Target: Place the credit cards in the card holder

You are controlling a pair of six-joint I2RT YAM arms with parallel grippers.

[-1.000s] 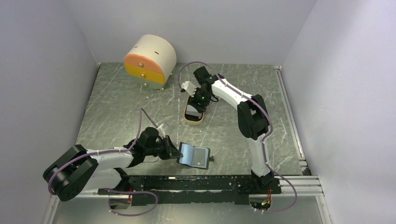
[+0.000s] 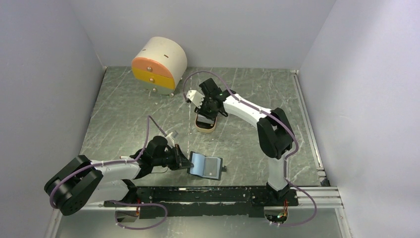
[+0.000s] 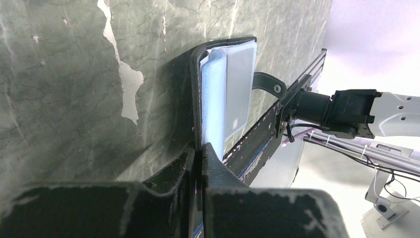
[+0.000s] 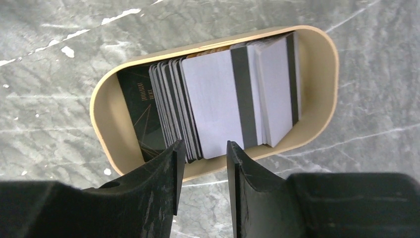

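Note:
The card holder (image 2: 212,167), a dark folder with clear plastic sleeves, lies open near the table's front edge. My left gripper is shut on the near end of its edge, beside the bluish sleeve (image 3: 214,99). In the right wrist view, white cards with dark stripes (image 4: 213,101) lean in a row inside an oval beige tray (image 4: 317,37). Over the tray's near rim, my right gripper has its fingers apart, and no card shows between them. From the top view, the right gripper partly covers the tray.
A white rounded cabinet (image 2: 171,57) with orange and yellow drawers stands at the back left. A strap (image 3: 270,83) sticks out from the holder's side. The tabletop between tray and holder is clear, as is the right side.
My right gripper has shifted slightly left and toward the front over the tray, while its arm's elbow has swung right. The left arm and the holder look unmoved.

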